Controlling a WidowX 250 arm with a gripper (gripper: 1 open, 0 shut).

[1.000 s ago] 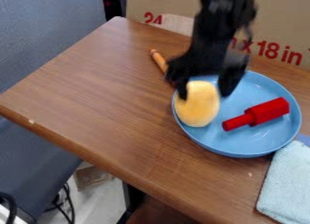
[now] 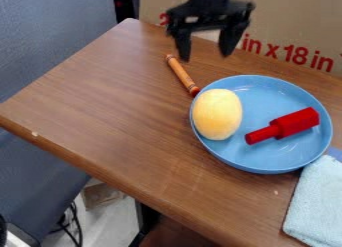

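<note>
My black gripper is high at the top of the view, blurred, its two fingers spread apart with nothing visible between them. It hangs above the back of the wooden table. A blue plate holds a pale yellow oval object on its left side and a red cylindrical object on its right. An orange stick lies on the table to the upper left of the plate.
A folded light blue cloth lies right of the plate's front. A cardboard box stands behind the table. The table's left half is bare. A blue-grey padded surface is beyond the left edge.
My gripper has risen from over the yellow object on the plate to the top of the view, drifting toward the back left. The objects on the table look unmoved.
</note>
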